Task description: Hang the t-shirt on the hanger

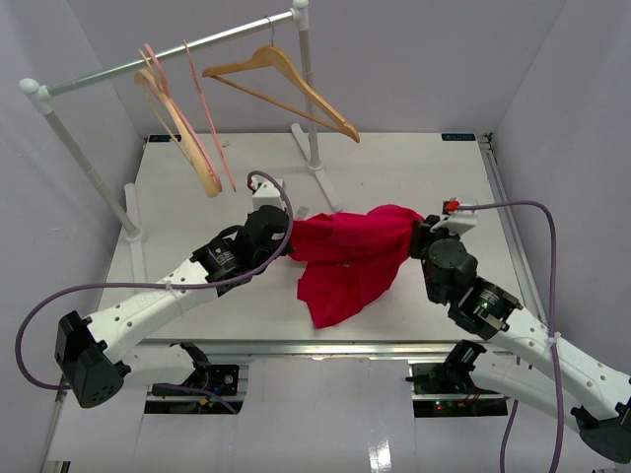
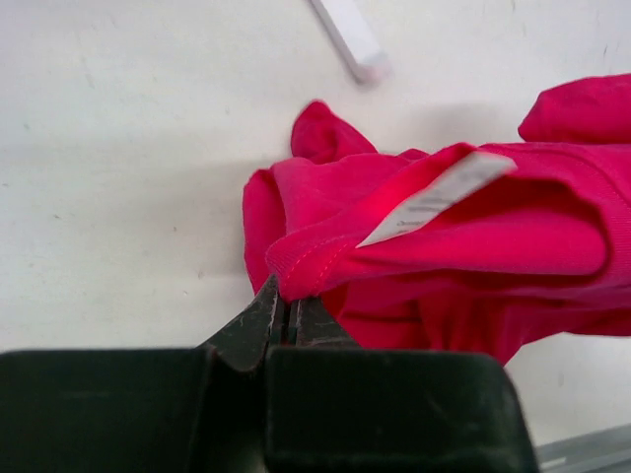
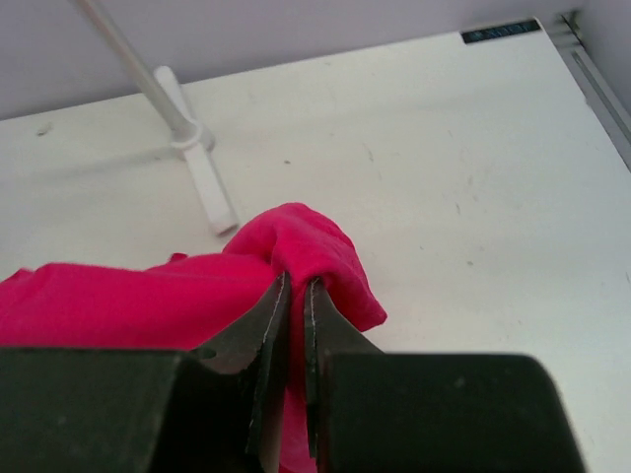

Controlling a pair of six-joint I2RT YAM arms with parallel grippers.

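Observation:
A red t shirt (image 1: pixel 350 261) is stretched between both grippers, its lower part hanging toward the white table. My left gripper is shut on a hemmed edge of it, where a white label shows in the left wrist view. My right gripper is shut on another bunched part, at the right in the top view. A wooden hanger (image 1: pixel 280 61) hangs from the rack's rail at the top, empty, above and behind the shirt.
The white rack (image 1: pixel 94 74) also carries a wooden hanger (image 1: pixel 205 175) and pink hangers (image 1: pixel 205 108) at the left, near my left arm. Its foot (image 3: pixel 210 192) rests on the table behind the shirt. The table's back right (image 3: pixel 454 148) is clear.

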